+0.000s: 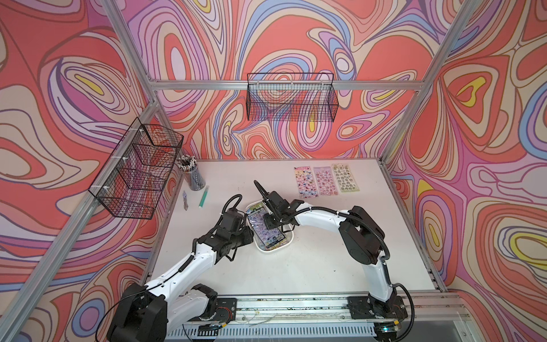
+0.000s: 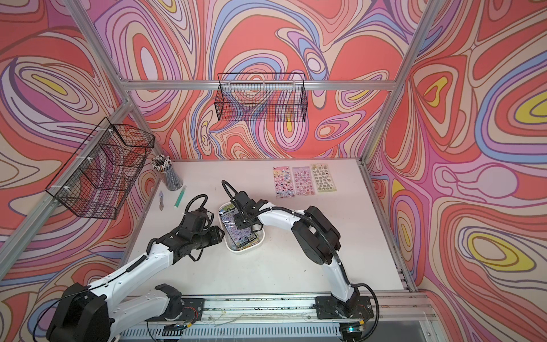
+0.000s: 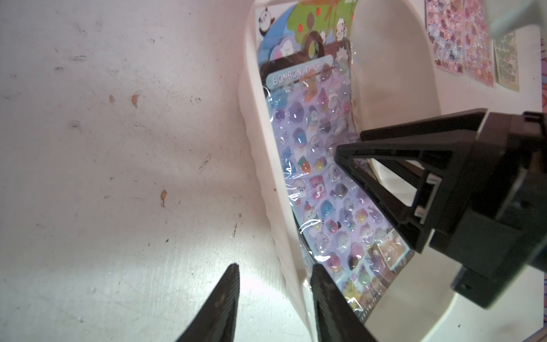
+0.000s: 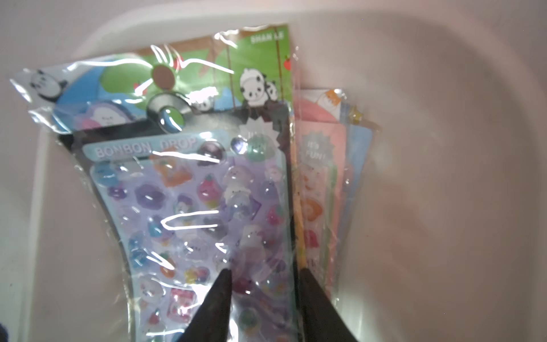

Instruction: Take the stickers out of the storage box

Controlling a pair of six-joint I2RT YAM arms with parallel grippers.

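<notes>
A white storage box (image 1: pixel 286 242) holds several sticker packs, topped by a purple Bonbon Drop pack (image 4: pixel 188 182) with a panda header; more packs (image 4: pixel 319 188) show beneath it at one side. My right gripper is over the top pack, low inside the box, its fingers apart at the pack’s edge; whether it grips the pack is unclear. My left gripper is open at the box’s left wall, its fingertips either side of the rim in its wrist view.
Three sticker sheets (image 1: pixel 324 181) lie at the back right. A pen holder (image 1: pixel 193 176), a green strip (image 1: pixel 203 196) and a small tool (image 1: pixel 185 200) are at the left. Wire baskets hang above. The front and right of the table are clear.
</notes>
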